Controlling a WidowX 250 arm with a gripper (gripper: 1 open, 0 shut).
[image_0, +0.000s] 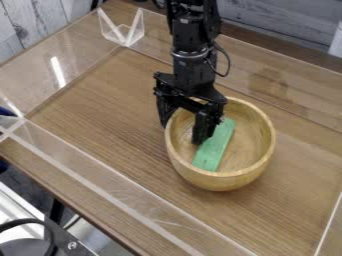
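A tan bowl sits on the wooden table, right of centre. Inside it lies a green oblong object. My black gripper reaches down from the top centre over the bowl's back left part. Its fingers are dark and overlap, and I cannot see clearly whether anything is between them.
A clear V-shaped stand stands at the back left. Black cables lie at the lower left edge. The table left of the bowl and at the back right is clear.
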